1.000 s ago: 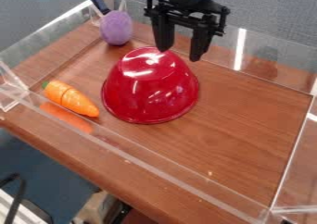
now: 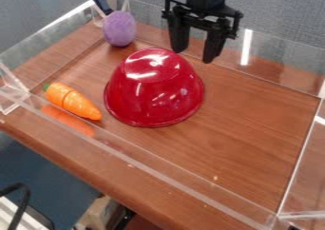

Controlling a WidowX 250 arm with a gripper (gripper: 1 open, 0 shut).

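A shiny red dome, like an upturned bowl (image 2: 154,89), sits in the middle of the wooden table. My black gripper (image 2: 196,47) hangs above and just behind it, its two fingers apart with nothing seen between them. An orange toy carrot (image 2: 72,101) lies at the left near the clear front wall. A purple egg-shaped toy (image 2: 120,28) stands at the back left.
Clear plastic walls (image 2: 295,217) border the table (image 2: 245,142). The right half of the table is bare. A dark handled object is partly seen behind the purple toy, and dark cables hang at the lower left.
The gripper has shifted a little right since about a second ago. The objects have not moved.
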